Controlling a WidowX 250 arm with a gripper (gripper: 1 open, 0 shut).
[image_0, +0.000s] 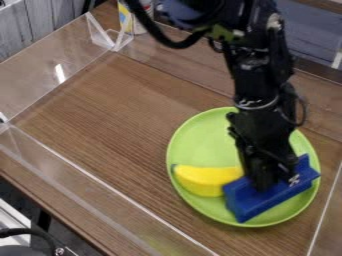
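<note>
My gripper (270, 160) reaches down from the top right over a green plate (201, 140) on the wooden table. It is shut on a blue block (261, 201) at the plate's right side; the fingertips are dark and partly hard to make out. A yellow banana-like piece (203, 178) lies on the plate to the left of the blue block, close against it.
A can (131, 18) stands at the back left, partly cut off by the top edge. A clear plastic edge runs along the table's left side. The middle and left of the wooden table (107, 120) are otherwise bare.
</note>
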